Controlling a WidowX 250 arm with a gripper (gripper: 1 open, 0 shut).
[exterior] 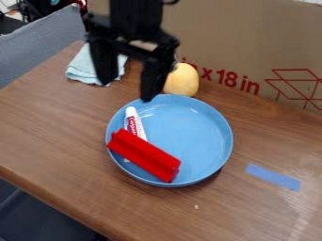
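The black gripper [120,75] hangs over the table at the upper middle, above the back-left edge of the blue plate, blurred; whether it is open or shut is unclear. On the blue plate [201,132] lie a red object [145,155], long and block-like, and a white tube [134,122] with red lettering beside it. Behind the plate sits a pale yellow round object [183,82], just right of the gripper.
A folded light cloth [85,66] lies at the back left. A cardboard panel [251,47] stands behind. A blue tape strip [273,177] is on the right of the wooden table. The left part of the table is otherwise clear.
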